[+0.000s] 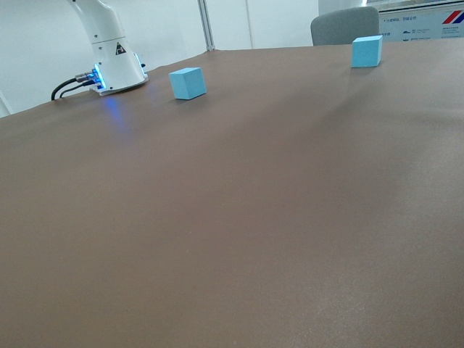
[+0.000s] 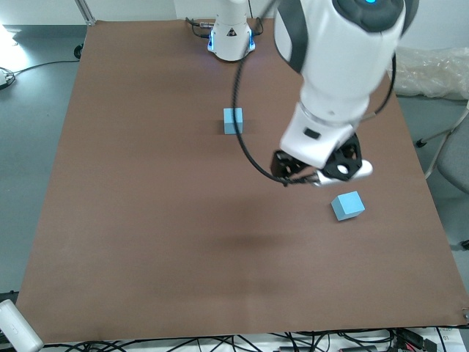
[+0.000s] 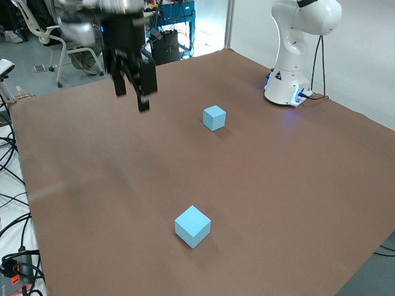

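Note:
Two light blue cubes rest on the brown table. One [image 2: 233, 121] is near the middle back in the left view; the other [image 2: 347, 205] lies to the right, nearer. The top view shows both cubes [image 1: 187, 83] [image 1: 366, 51]; the right view shows a farther cube [image 3: 214, 118] and a nearer cube [image 3: 192, 227]. My black gripper [image 3: 133, 92] hangs in the air over the table, apart from both cubes. In the left view the white arm head mostly hides it; whether its fingers are open or shut is unclear.
My white arm base [image 2: 230, 40] with cables stands at the back edge. Cables run along the near edge beside the table [image 2: 220, 271]. A grey chair [image 2: 454, 154] stands off to the right. Most of the tabletop is clear.

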